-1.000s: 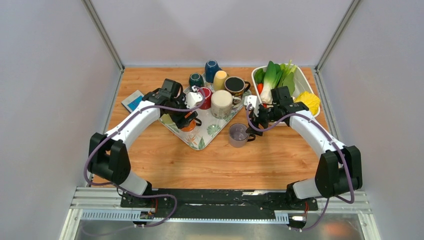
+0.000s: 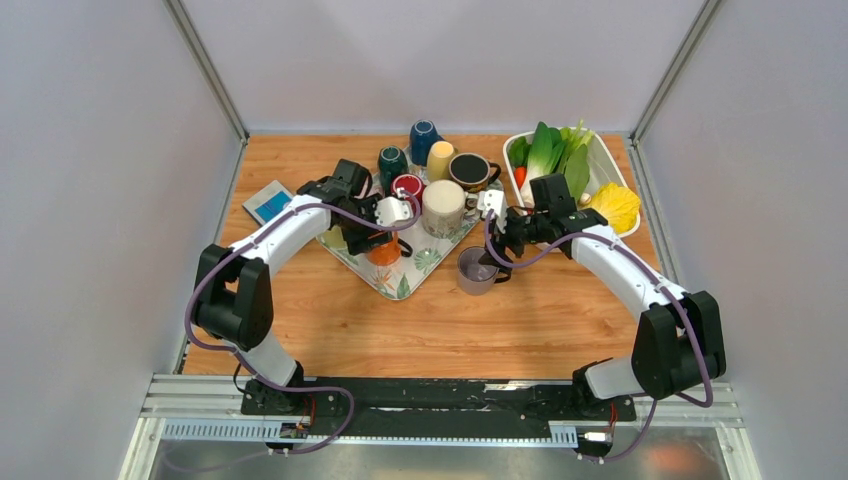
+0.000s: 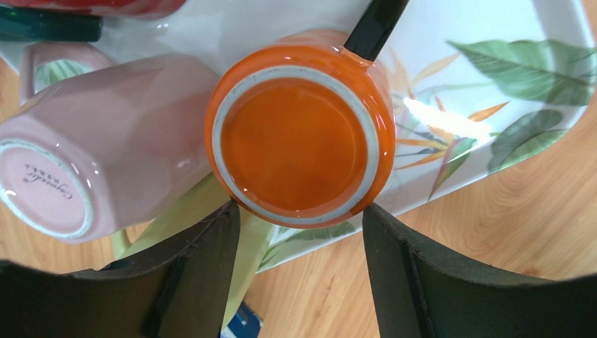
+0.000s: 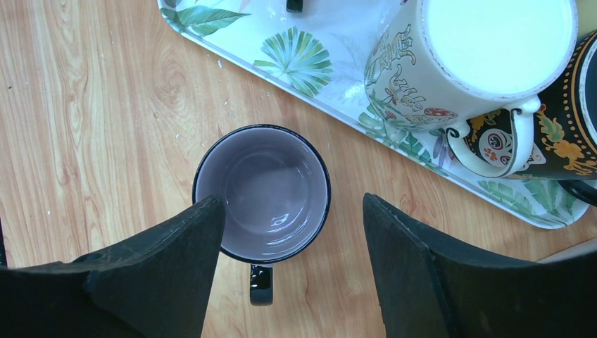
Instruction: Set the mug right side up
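An orange mug (image 3: 296, 148) stands on the patterned tray with its base facing up and its dark handle (image 3: 379, 27) to one side. My left gripper is open right by it, its fingertips overlapping the near edge of the base in the left wrist view; whether they touch cannot be told. In the top view, the left arm partly covers this mug (image 2: 385, 254). A grey mug with a dark rim (image 4: 271, 186) sits mouth up on the wooden table. My right gripper hangs open above it, with its left fingertip overlapping the mug's edge in view.
The tray (image 2: 412, 277) also bears several mugs, including a white one (image 2: 442, 205) and a red one (image 2: 408, 185). A pink mug (image 3: 134, 141) stands close beside the orange one. A vegetable basket (image 2: 610, 165) is at the back right. The front table is clear.
My left gripper has moved right and slightly toward the front, and the orange mug has shifted a little right on the tray. The right gripper has moved slightly left; the grey mug has stayed put.
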